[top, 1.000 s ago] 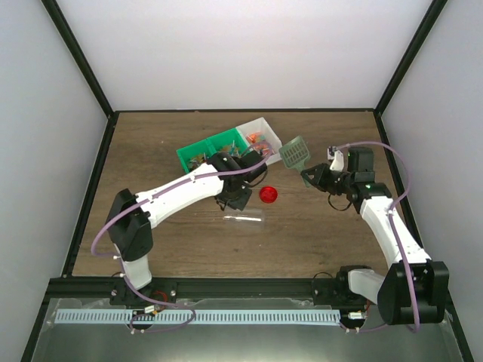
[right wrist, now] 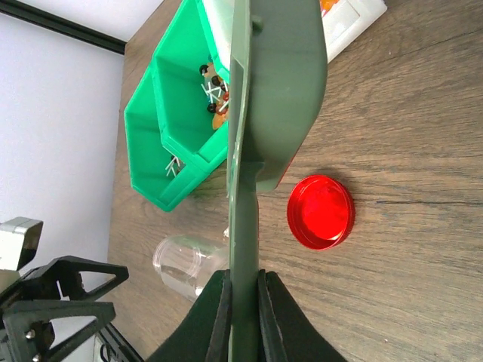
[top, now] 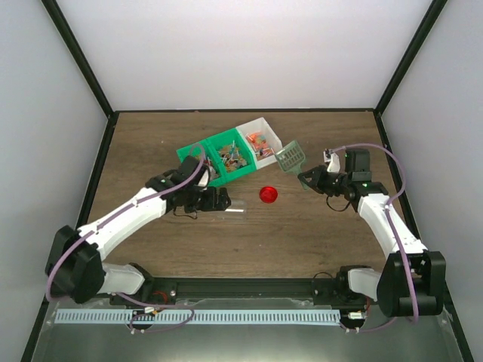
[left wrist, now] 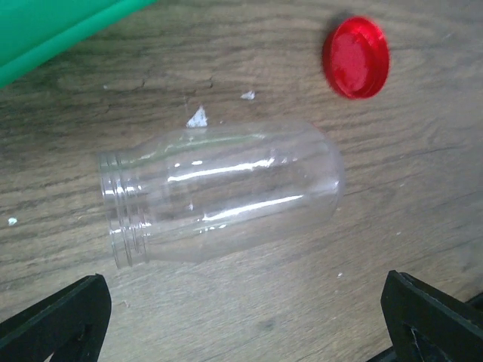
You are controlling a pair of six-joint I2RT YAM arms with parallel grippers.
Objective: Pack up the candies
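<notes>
A clear plastic jar (left wrist: 226, 192) lies on its side beneath my left gripper, which is open with nothing between its fingers. Near it is a red lid (left wrist: 353, 56). My right gripper is shut on the handle of a green slotted spatula (top: 290, 155), held up right of the bins. Two green bins (top: 230, 154) and a white bin (top: 258, 127) at the back hold candies and small figures or wrapped pieces, too small to tell exactly.
The wooden table (top: 226, 249) is clear along the front and at both sides. Dark frame edges and pale walls surround it.
My left arm has drawn back leftward from over the bins toward the jar's mouth end. The jar appears shifted slightly left. The right arm is nearly still.
</notes>
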